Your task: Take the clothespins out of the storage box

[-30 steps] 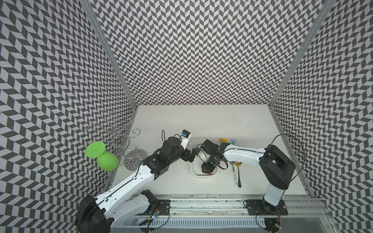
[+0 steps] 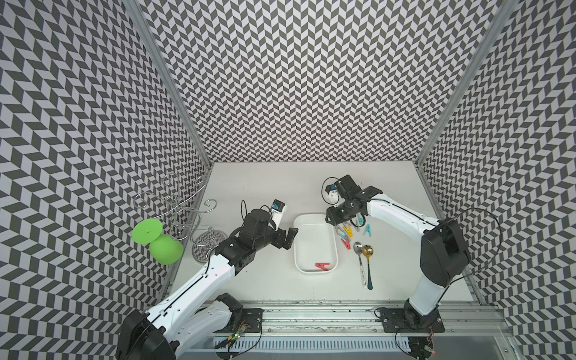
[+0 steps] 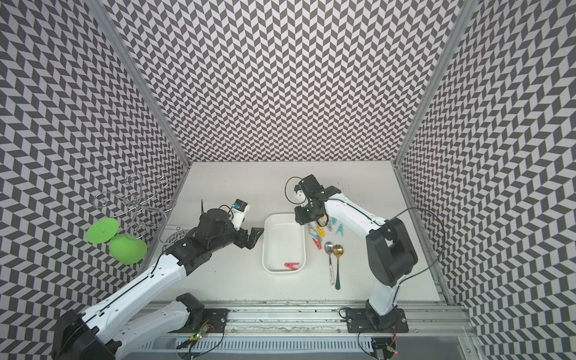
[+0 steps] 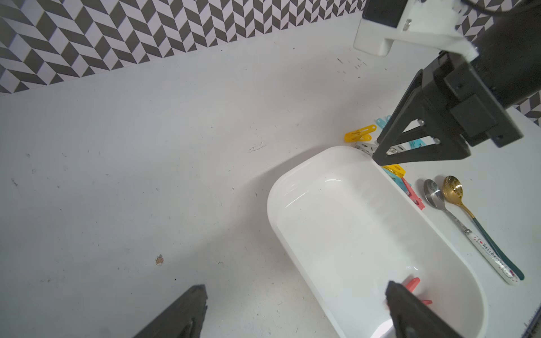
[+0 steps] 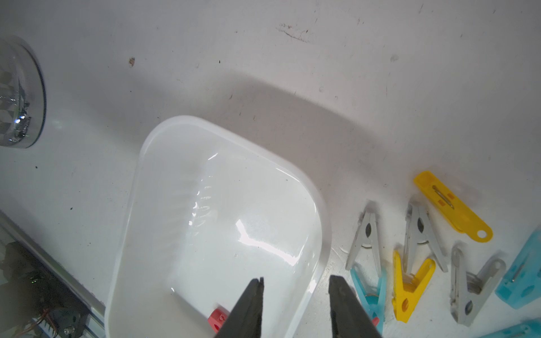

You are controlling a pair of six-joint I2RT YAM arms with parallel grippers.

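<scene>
The white storage box (image 4: 315, 236) holds a red clothespin (image 2: 321, 265) near its front end. Several yellow, grey, blue and red clothespins lie on the table right of the box, among them a yellow clothespin (image 5: 450, 204) and a grey clothespin (image 5: 417, 225). My right gripper is above the box's back right rim by those clothespins, open with nothing between its fingers. My left gripper hangs over the table just left of the box, open and empty, its fingers wide apart in the left wrist view.
Two spoons (image 2: 367, 264) lie right of the box. A wire stand with green pieces (image 2: 162, 246) and a round metal holder (image 2: 207, 249) stand at the left. The back of the table is clear.
My right gripper has moved from inside the box's front area up and back to the right, uncovering the red clothespin. The left arm has drawn slightly leftward.
</scene>
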